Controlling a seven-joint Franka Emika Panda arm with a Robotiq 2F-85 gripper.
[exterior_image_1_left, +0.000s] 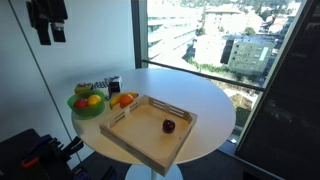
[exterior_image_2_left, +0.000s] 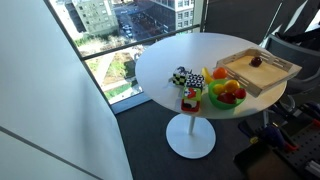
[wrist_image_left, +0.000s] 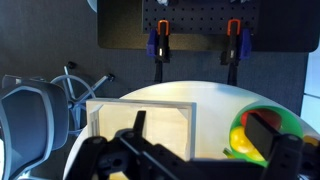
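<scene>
High at the left in exterior view 1, my gripper hangs above the table with its dark fingers apart and nothing between them. The wrist view shows the gripper open too, its fingers wide to either side. A light wooden tray lies on the round white table, holding one small dark round object. Left of it stands a green bowl filled with red, yellow and orange fruit. An orange and a yellow banana-like fruit lie between bowl and tray.
Beside the bowl are a checkered box, a black-and-white item and a red-and-green item. The white tabletop is bare at the right. A grey chair stands near the table edge.
</scene>
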